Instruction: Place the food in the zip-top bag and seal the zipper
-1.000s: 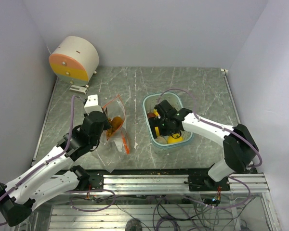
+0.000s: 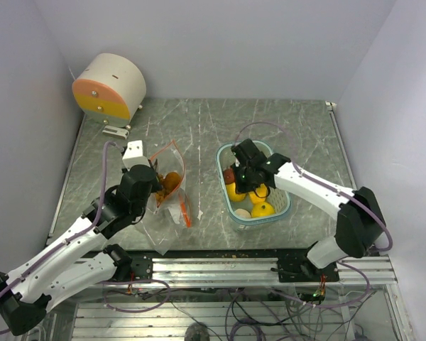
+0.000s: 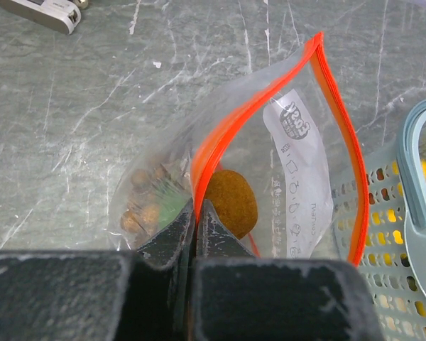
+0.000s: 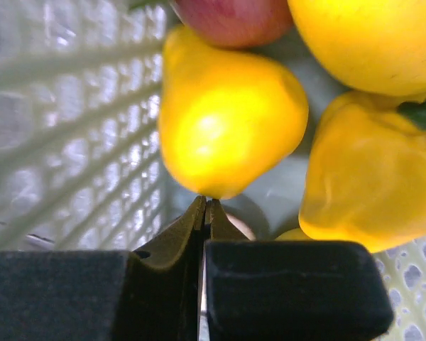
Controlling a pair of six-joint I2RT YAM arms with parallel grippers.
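Note:
The zip top bag [image 2: 163, 220] lies on the counter with brown food [image 3: 231, 202] and smaller pieces inside; in the left wrist view my left gripper is shut on the bag's orange-rimmed opening. The plastic basket [image 2: 286, 213] holds yellow peppers [image 4: 369, 170], a reddish round item [image 4: 231, 18] and a pale item at the bottom. My right gripper is shut, nothing visible between its fingertips, down in the basket just below a yellow piece of food [image 4: 227, 121].
A rounded cream box with orange and yellow front [image 2: 106, 85] stands at the back left. A small metal block [image 2: 116, 131] lies near it. The counter's back middle and right are clear.
The basket shifted slightly right between about a second ago and now. The right arm moved within the basket, lately a little higher in the top view, exposing more yellow food. The left gripper stayed put.

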